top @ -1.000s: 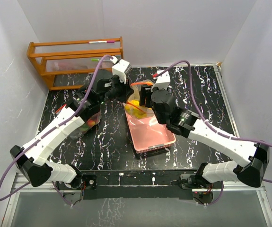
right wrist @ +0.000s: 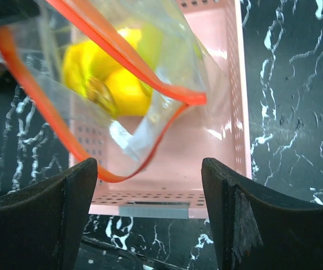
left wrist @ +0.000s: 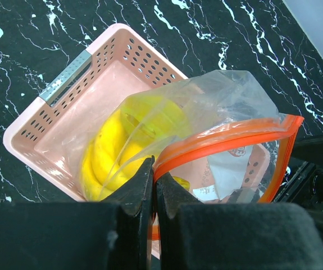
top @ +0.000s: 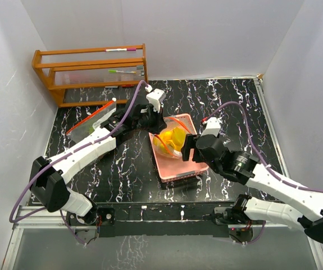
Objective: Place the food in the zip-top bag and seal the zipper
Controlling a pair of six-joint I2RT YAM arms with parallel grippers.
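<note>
Yellow bananas [left wrist: 108, 152] lie inside a clear zip bag with an orange zipper [left wrist: 223, 135], which rests in a pink basket [top: 172, 166]. My left gripper is shut on the bag's rim at the orange zipper, holding that corner up. My right gripper is part open over the basket's near end, near a loop of the orange zipper, with nothing visibly held between its fingers; the bag's mouth hangs open.
Another bag with an orange zipper [top: 85, 126] lies at the left. A wooden rack [top: 88, 62] stands at the back left. Dark marble surface is clear at the right and front left.
The bag has settled down into the basket. My left gripper has shifted slightly with it; my right gripper has moved right and toward the near edge, away from the zipper.
</note>
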